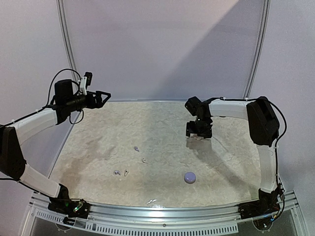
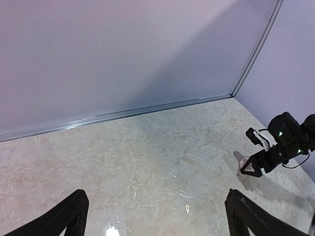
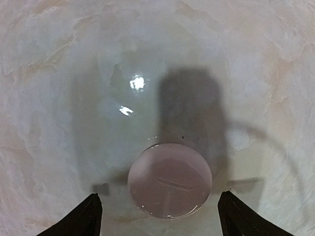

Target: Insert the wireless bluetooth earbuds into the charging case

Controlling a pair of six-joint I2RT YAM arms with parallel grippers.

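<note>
A round pink case (image 3: 170, 182) lies on the table, lid closed, between and just beyond the spread fingers of my right gripper; neither finger touches it. From the top, the right gripper (image 1: 199, 134) hides most of this case. A round purple case (image 1: 190, 177) rests alone near the front. Left of centre lie several small earbuds: a purple one (image 1: 136, 148), a whitish one (image 1: 144, 161), another purple one (image 1: 117, 172) and a pale one (image 1: 126, 173). High at the back left, my left gripper (image 1: 107, 98) is open and empty, far from everything.
The marbled tabletop (image 1: 98, 142) has free room at the back, left and centre. A metal rail (image 1: 162, 212) runs along the front edge, and walls stand behind and at the sides. The right arm's shadow falls across the right side.
</note>
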